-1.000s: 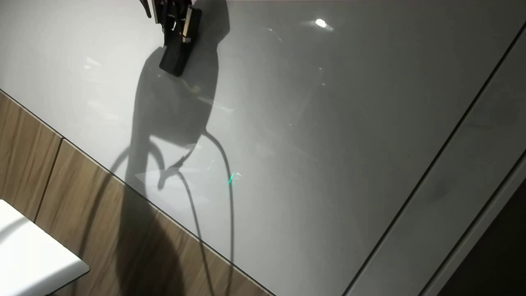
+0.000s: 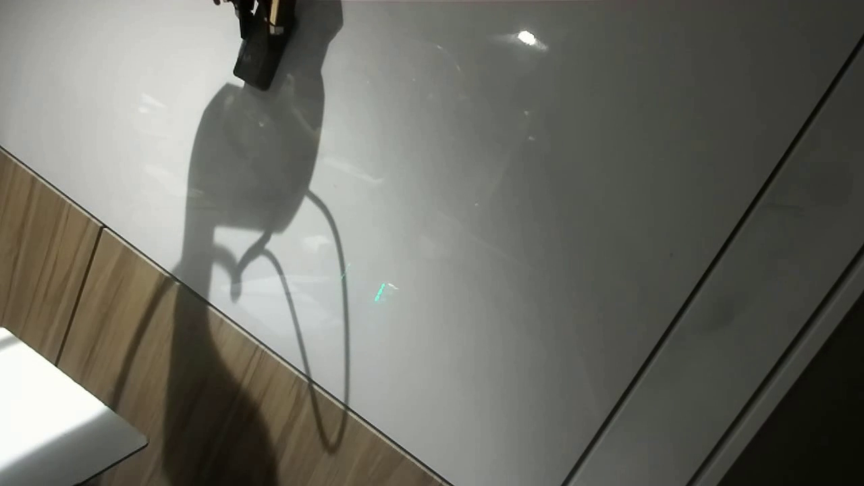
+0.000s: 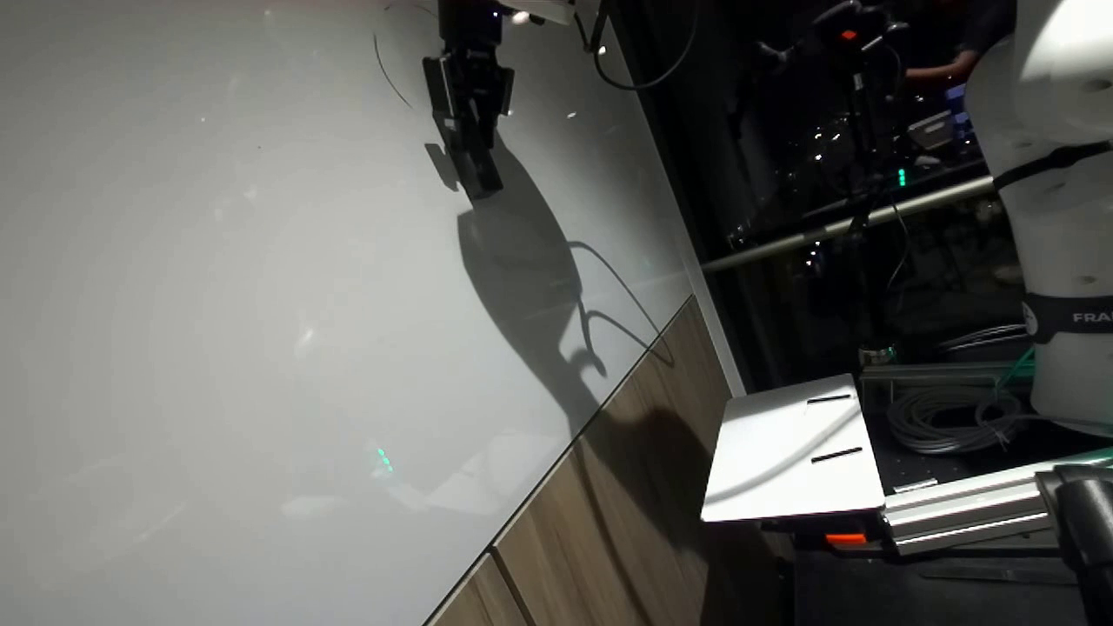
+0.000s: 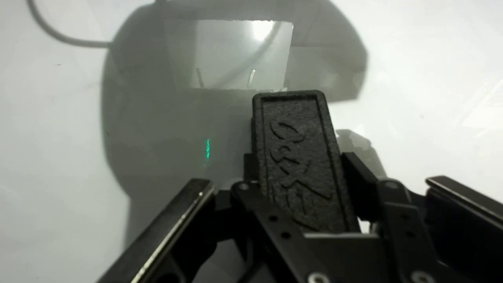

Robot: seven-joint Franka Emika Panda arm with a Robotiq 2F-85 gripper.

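A black block-like object [image 4: 297, 155] with raised curved markings fills the middle of the wrist view, clamped between the two fingers of my gripper. In exterior view 1 the dark block [image 2: 260, 58] juts out below the gripper at the top edge, most of the arm being cut off. Exterior view 2 shows the gripper [image 3: 469, 115] near the white surface [image 3: 261, 313], with the block [image 3: 481, 173] pointing down from its fingers. Whether the block touches the surface is hard to tell.
Bare glossy white surface spreads widely around the gripper, crossed by the arm's large shadow. Wood-grain panels [image 3: 584, 522] border it. A white plate [image 3: 793, 449] stands beyond them, near the robot's white base [image 3: 1080, 365]. Dark seams [image 2: 713, 263] cross the surface at right.
In exterior view 1 my gripper and the block have moved up and to the left, partly out of the frame. Their shadow has shifted left too. The block is still held.
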